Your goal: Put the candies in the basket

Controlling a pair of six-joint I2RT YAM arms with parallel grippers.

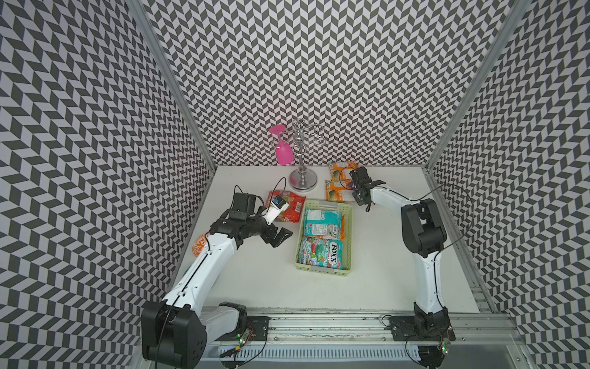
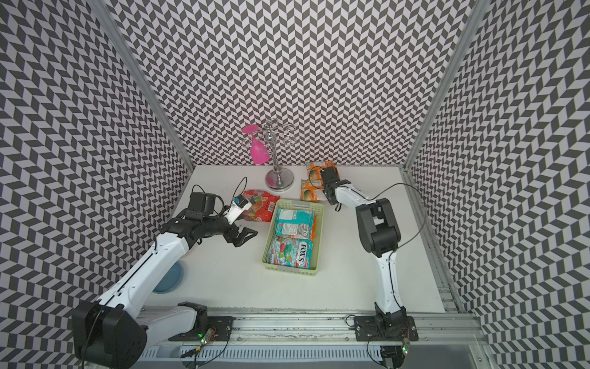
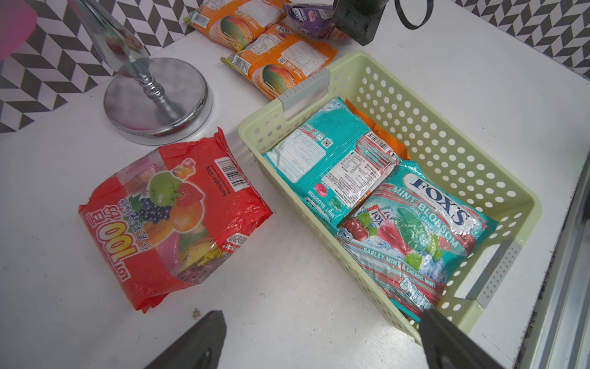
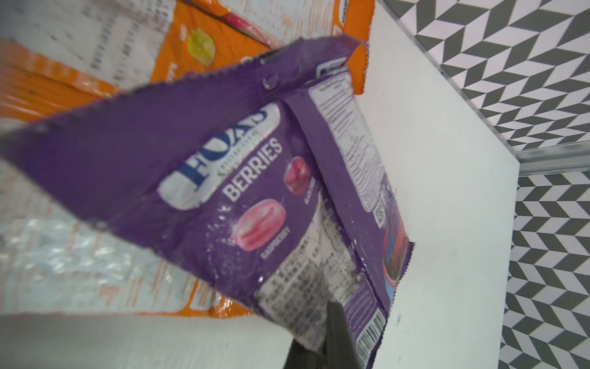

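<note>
My right gripper is shut on the near end of a purple Fox's Berries candy bag, tilted beside orange candy bags. In the left wrist view the purple bag is partly hidden by the right gripper's dark body. Two orange mango bags lie behind the green basket. Inside it are two teal Fox's bags and an orange piece of packaging. A red Lot 100 bag lies on the table left of the basket. Open and empty, my left gripper hovers left of the basket.
A chrome stand with a pink goblet hanging on it stands at the back, behind the red bag. A blue plate lies far left by the left arm. Table to the right of the basket is clear.
</note>
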